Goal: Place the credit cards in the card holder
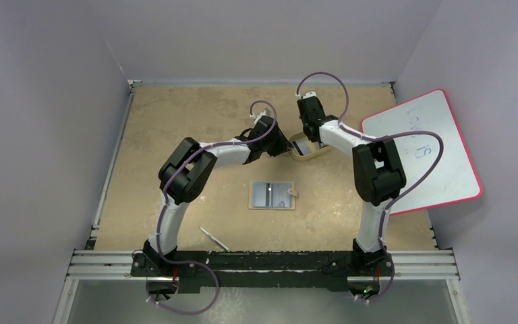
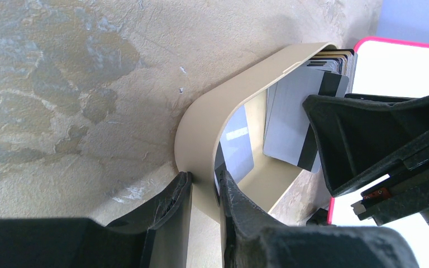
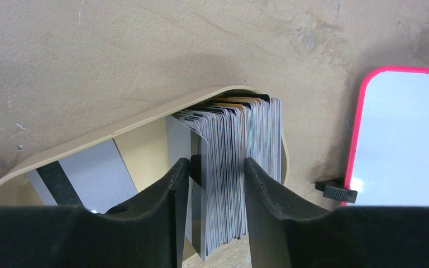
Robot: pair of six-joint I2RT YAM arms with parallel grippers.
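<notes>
An oval beige card holder point(image 2: 201, 128) lies at the back centre-right of the table. My left gripper is shut on its near end wall. Inside are a grey card with a dark stripe point(image 3: 98, 173) at one end and a packed stack of cards point(image 3: 262, 134) at the other, with pale floor between. My right gripper is over the stack, its fingertips part open around a bundle of cards; whether it grips them is unclear.
A whiteboard point(image 1: 432, 169) with a pink edge lies at the right. A flat tray with grey cards point(image 1: 272, 205) lies front centre, with a pen point(image 1: 214, 238) nearer the front edge. The table's left side is clear.
</notes>
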